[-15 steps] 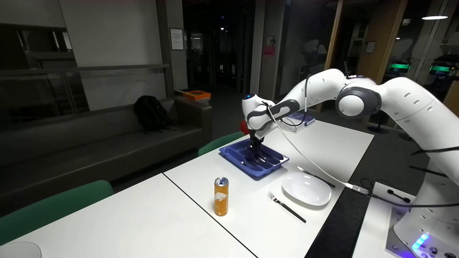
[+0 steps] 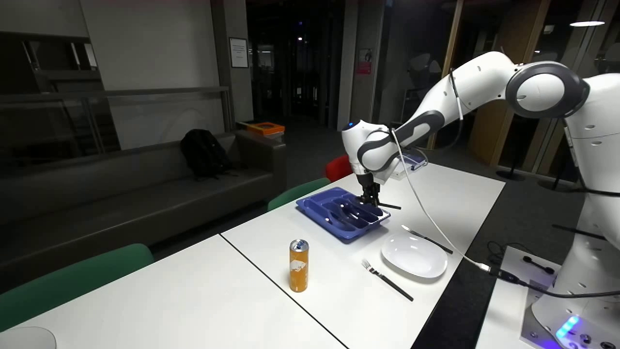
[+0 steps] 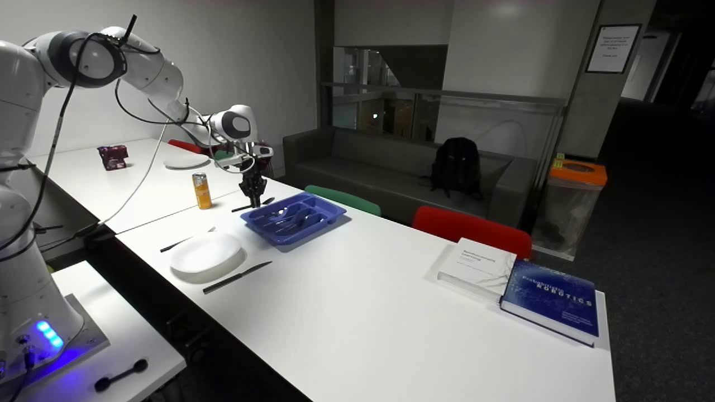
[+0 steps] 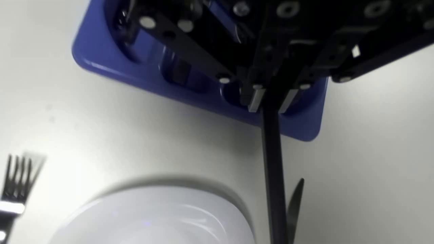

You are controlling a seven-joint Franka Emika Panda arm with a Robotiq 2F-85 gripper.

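My gripper is shut on a black-handled utensil (image 4: 273,170), whose long handle points toward the plate in the wrist view. In exterior view 2 the utensil's other end (image 3: 268,200) looks rounded, like a spoon. Both are raised over the edge of the blue cutlery tray (image 2: 317,215), which holds several pieces in its compartments. A white plate (image 2: 414,256) lies on the table, with a fork (image 2: 388,281) on one side and a knife (image 2: 427,239) on the other. The utensil's far end is hidden behind the gripper in the wrist view.
An orange can (image 2: 299,266) stands upright near the table seam. Two books (image 3: 477,266) lie at the table's far end, with wide clear tabletop between them and the tray. A second white plate (image 3: 185,161) is beyond the can.
The gripper has risen out of the tray and moved toward the tray's edge, now with the black-handled utensil visible in it. Tray, plate, fork, knife and can have stayed put.
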